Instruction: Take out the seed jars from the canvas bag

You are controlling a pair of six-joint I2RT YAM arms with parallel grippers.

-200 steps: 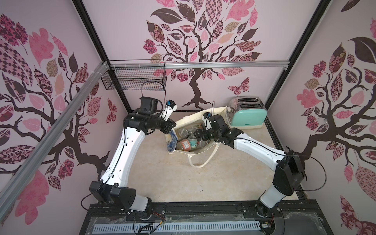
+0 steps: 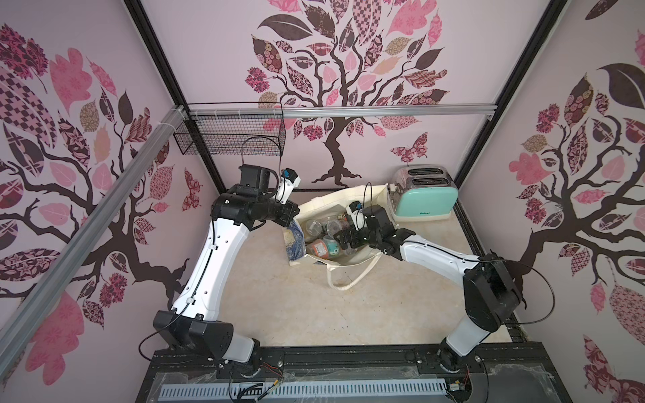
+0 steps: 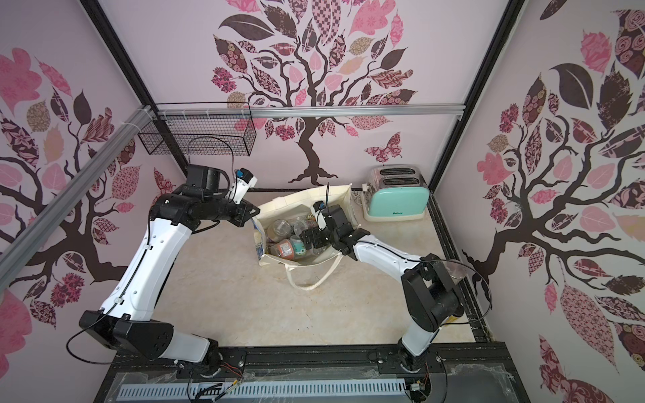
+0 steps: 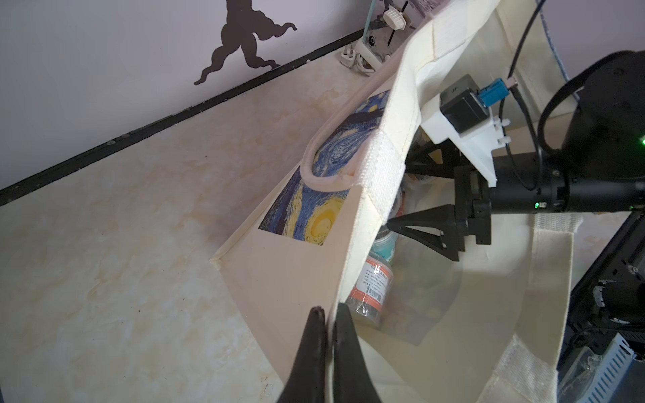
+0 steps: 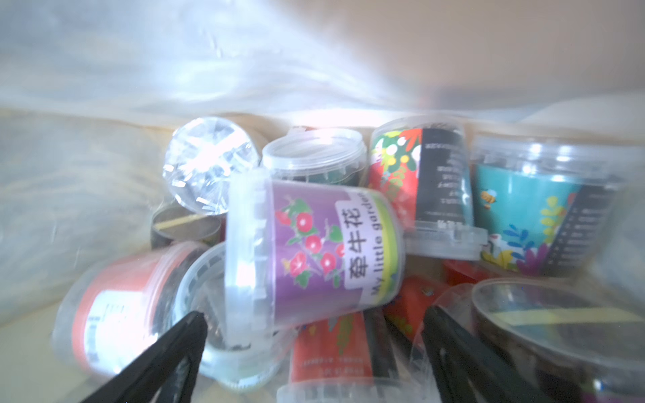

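The cream canvas bag (image 2: pixel 356 274) stands open mid-table, seed jars lying jumbled inside. My left gripper is shut on the bag's rim at its left end, as the left wrist view shows. My right gripper is open inside the bag, low over the jars. In the right wrist view a purple morning-glory jar (image 5: pixel 315 248) lies on its side between and beyond the fingertips, among a red jar (image 5: pixel 111 309), a teal jar (image 5: pixel 527 208) and several others.
A mint toaster (image 2: pixel 423 201) stands behind the bag at right. A wire basket (image 2: pixel 228 131) hangs over the back left. The table (image 2: pixel 289 315) is clear in front and to the left.
My right gripper has moved slightly lower into the bag, with the bag's front handle shifting a little. The left arm is almost unmoved.
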